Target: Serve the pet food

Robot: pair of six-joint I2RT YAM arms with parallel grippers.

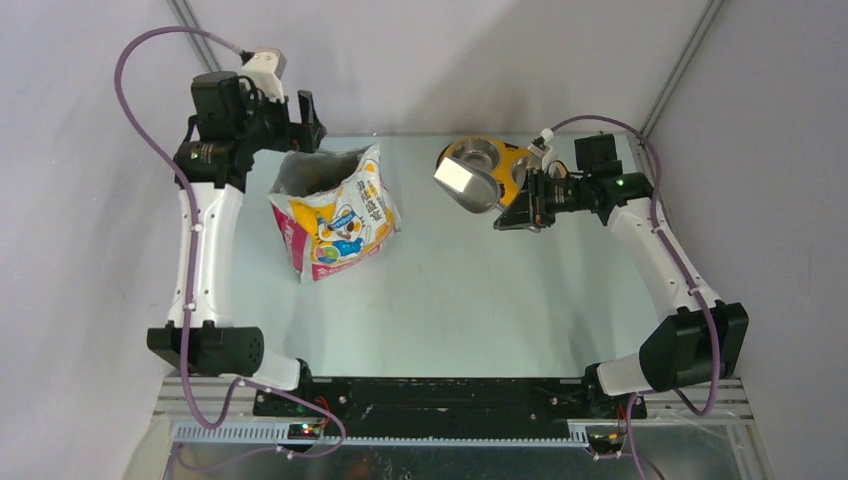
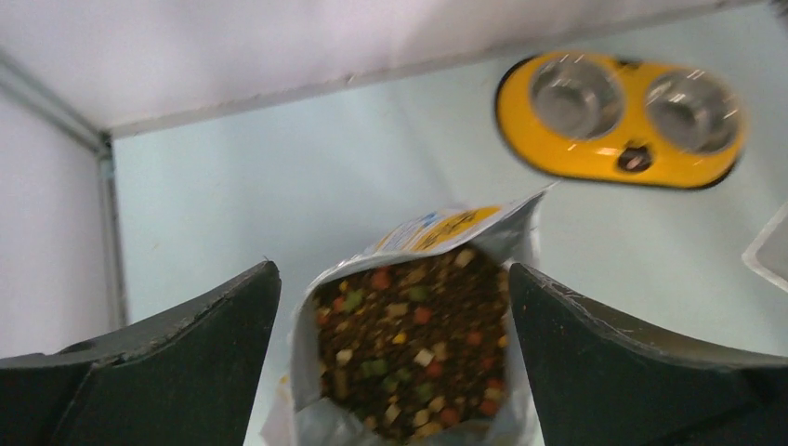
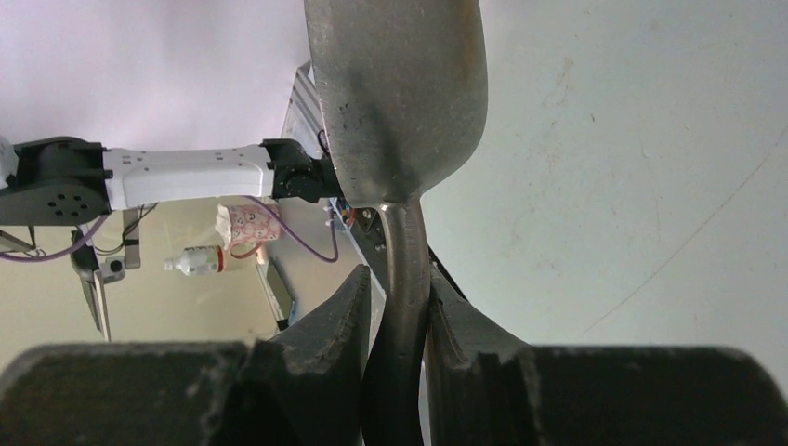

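Observation:
My right gripper is shut on the handle of a metal scoop (image 1: 475, 190). The scoop's head (image 3: 400, 102) points left, in front of the yellow feeder (image 2: 595, 167); no food shows on it. The feeder holds two metal bowls, both looking empty in the left wrist view. My left gripper (image 1: 309, 125) stands open at the back left, over the rear of the pet food bag (image 1: 345, 225), with nothing between its fingers. The bag's top gapes, and brown kibble (image 2: 418, 344) with coloured bits fills the inside.
White walls (image 1: 440, 70) close off the back and both sides. The middle and front of the pale table (image 1: 440, 310) are bare. Part of the feeder is hidden under the right arm from above.

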